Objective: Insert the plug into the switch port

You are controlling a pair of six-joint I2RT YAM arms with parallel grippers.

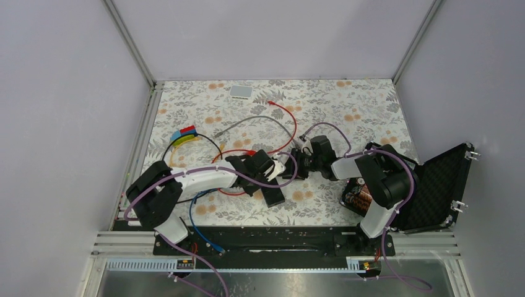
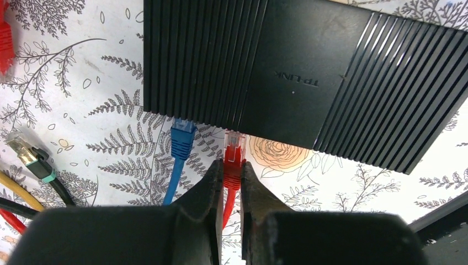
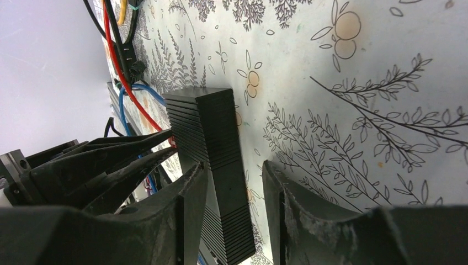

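The black ridged switch (image 2: 298, 83) lies on the patterned table. My left gripper is shut on a red plug (image 2: 234, 148), whose clear tip is at the switch's edge; how far in it sits I cannot tell. A blue plug (image 2: 182, 138) is at the same edge, left of it. My right gripper is open with its fingers at the long side of the switch (image 3: 198, 121), opposite the plugs, seen low over the table in the right wrist view. In the top view both grippers meet near the middle.
A loose black-cabled plug (image 2: 30, 157) and other cables lie left of the switch. An open black case (image 1: 442, 185) stands at the right. The table's back is mostly clear, with a small pale plate (image 1: 241, 91).
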